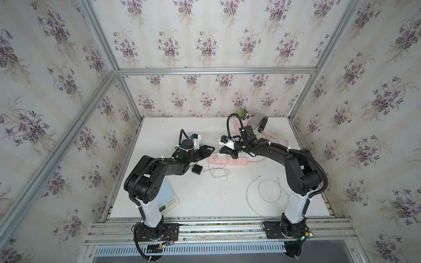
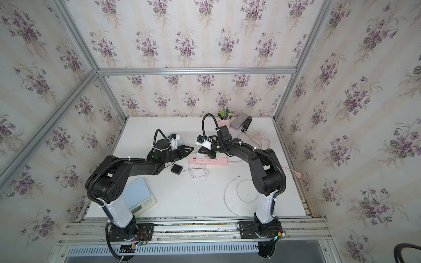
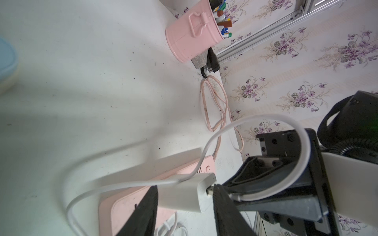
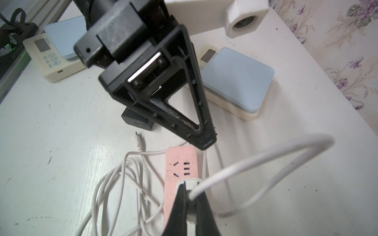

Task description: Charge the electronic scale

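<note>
A white charger block [image 3: 179, 194] sits on the pink power strip [image 4: 177, 157]. My right gripper is shut at the block with a white cable at its fingertips; whether the cable's end is inside the block's port is unclear. Left of the block, my left gripper stands part open in the air, nothing seen held. An electronic scale [image 1: 166, 197] lies at the front left; a second one [image 4: 236, 78] is behind the left arm.
A dark adapter [image 1: 197, 169] lies left of the strip. A pink pen cup [image 3: 193, 31] stands at the back. Loose cables [image 1: 267, 188] lie front right.
</note>
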